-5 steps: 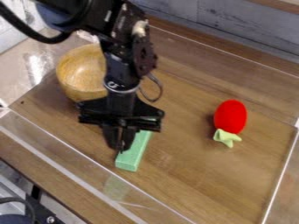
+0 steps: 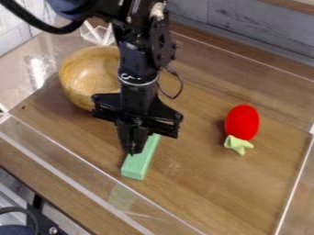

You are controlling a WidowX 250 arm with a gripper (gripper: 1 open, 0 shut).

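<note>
My black gripper (image 2: 135,138) points down over a light green bar (image 2: 139,163) lying on the wooden surface, its fingertips at the bar's upper end. Whether the fingers are open or shut on it is not clear. A wooden bowl (image 2: 86,72) stands at the upper left, partly behind the arm. A red plush piece (image 2: 241,122) with pale green leaves lies on the right.
Clear plastic edging (image 2: 73,181) runs along the front left, with another edge along the right side. A grey plank wall (image 2: 245,27) stands at the back. The wood right of centre is mostly clear.
The gripper has shifted slightly over the last second, right and up a little. The bar and the other things look unmoved.
</note>
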